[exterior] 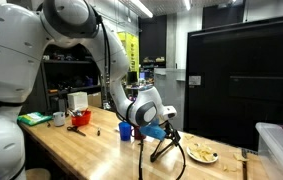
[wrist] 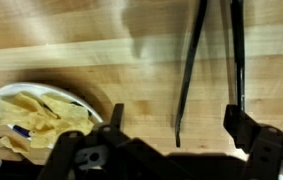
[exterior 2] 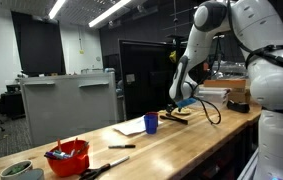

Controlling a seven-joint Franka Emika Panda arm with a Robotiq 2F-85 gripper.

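Observation:
My gripper stands open above the wooden table, its two dark fingers well apart in the wrist view. Below, two thin black bars run along the wood, perhaps the arms of tongs: one bar (wrist: 188,75) passes through the space between the fingers, and the other (wrist: 238,50) lies to the right. Nothing is held. A white plate (wrist: 93,108) with yellow chips (wrist: 41,118) sits at the lower left of that view. In exterior view 1 the plate (exterior: 188,148) is to the right of the gripper (exterior: 165,139).
A blue cup (exterior: 125,131) stands left of the arm's wrist. Farther left are a red container (exterior: 80,117) and a small white cup (exterior: 58,119). A clear-sided bin (exterior: 281,145) stands at the right edge. The table's near middle is bare.

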